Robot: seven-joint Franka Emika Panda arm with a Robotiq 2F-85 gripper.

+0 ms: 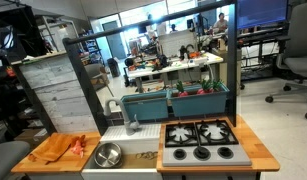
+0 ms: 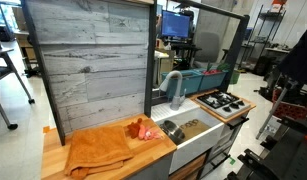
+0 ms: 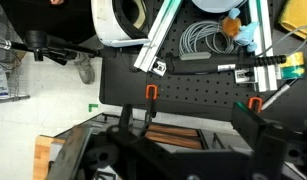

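My gripper stands open in the wrist view, its black fingers wide apart with nothing held between them. Below is the edge of a black perforated board, away from the toy kitchen. An orange cloth lies flat on the wooden counter in exterior view 2. Small reddish items sit beside it. Exterior view 1 shows a metal pot in the sink area and a grey stove with black burner grates on the right.
Behind the stove are blue bins, one with red and green items. A faucet rises by the sink, and a whitish plank wall backs the cloth. On the black board lie a coiled grey cable and a white rounded device.
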